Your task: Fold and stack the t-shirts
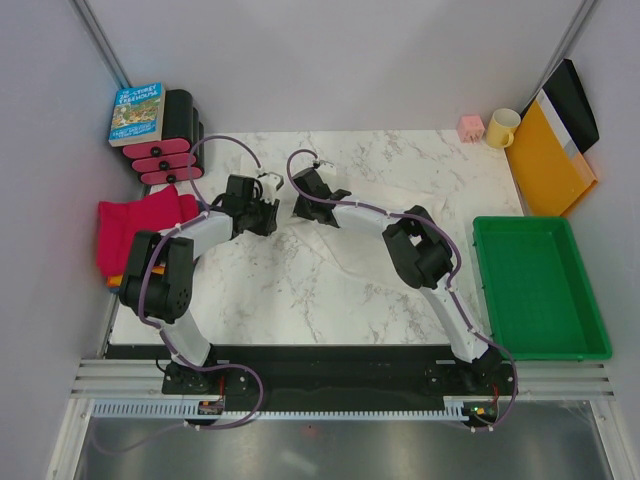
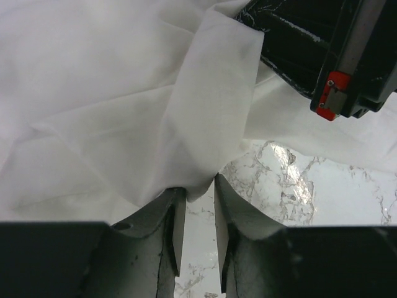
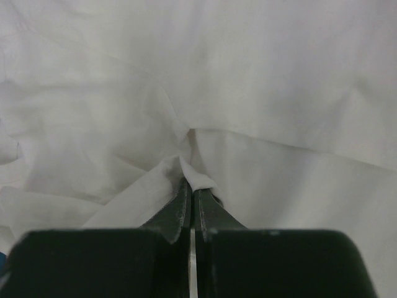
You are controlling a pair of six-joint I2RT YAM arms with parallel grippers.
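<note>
A white t-shirt [image 1: 365, 255] lies spread on the marble table, its left end reaching under my right gripper [image 1: 299, 214]. In the right wrist view, that gripper is shut with a small pinched fold of the white cloth between its fingertips. Just left of the shirt's end is my left gripper [image 1: 270, 233]. Seen from the left wrist, its fingers [image 2: 232, 211] stand a little apart, and a raised fold of the white shirt [image 2: 211, 93] hangs down to the left fingertip. Whether that fold lies between the fingers or in front of them is unclear.
Folded red cloth [image 1: 135, 225] lies at the left, partly behind the left arm. Black and red boxes [image 1: 165, 145] with a book stand behind it. A green bin [image 1: 480, 290] is at the right. The front middle of the table is clear.
</note>
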